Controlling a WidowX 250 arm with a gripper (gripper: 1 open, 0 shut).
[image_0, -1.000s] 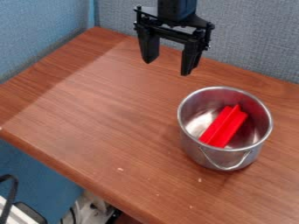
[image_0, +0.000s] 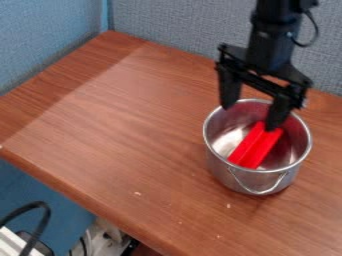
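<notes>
My black gripper (image_0: 250, 101) hangs over a metal bucket (image_0: 241, 175), open, its fingertips near the far rim with nothing seen between them. Inside the bucket lie red pieces (image_0: 253, 150), long and side by side, partly hidden behind the near finger.
The wooden table (image_0: 114, 120) is clear to the left of the bucket. A blue padded wall stands behind it, and cables lie beyond the table's lower left edge.
The gripper has moved right and down, from above the table at the back to over the bucket. The bucket looks unmoved.
</notes>
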